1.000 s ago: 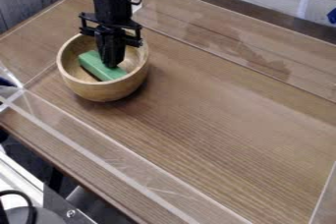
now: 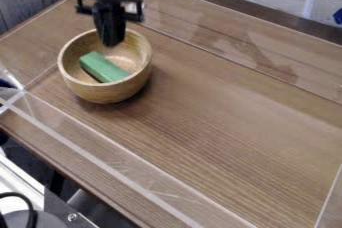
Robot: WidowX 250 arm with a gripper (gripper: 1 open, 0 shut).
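A wooden bowl (image 2: pixel 118 93) sits on the left part of the wooden table, with a green block (image 2: pixel 104 67) lying inside it. My gripper (image 2: pixel 110 30) hangs over the back rim of the bowl, blurred, its fingers too indistinct to show whether they are open or shut. The block lies below it, apart from the fingers.
The wooden table (image 2: pixel 227 142) is clear across the middle and right. Its near edge runs diagonally along the lower left, with dark space and some objects beyond it.
My gripper has risen up and back, away from the green block, which stays in the bowl and is now more fully visible.
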